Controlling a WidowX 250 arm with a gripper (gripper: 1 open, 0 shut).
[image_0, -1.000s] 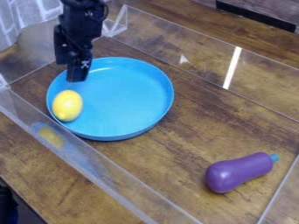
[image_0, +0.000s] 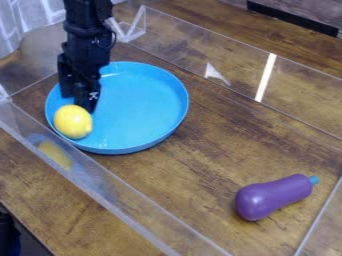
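A blue round plate (image_0: 140, 110) lies on the wooden table at upper left, with a yellow oval object (image_0: 72, 121) on its left front part. My black gripper (image_0: 83, 95) hangs low over the plate's left side, just behind the yellow object. Whether its fingers are open or shut is hard to make out.
A purple eggplant (image_0: 274, 197) with a blue-green tip lies at the lower right. A clear plastic barrier runs along the left and front left. The table's middle and right are bare, apart from the eggplant and small white marks at the back.
The gripper has come down and forward toward the yellow object. The plate has shifted slightly left and back. The eggplant has not moved.
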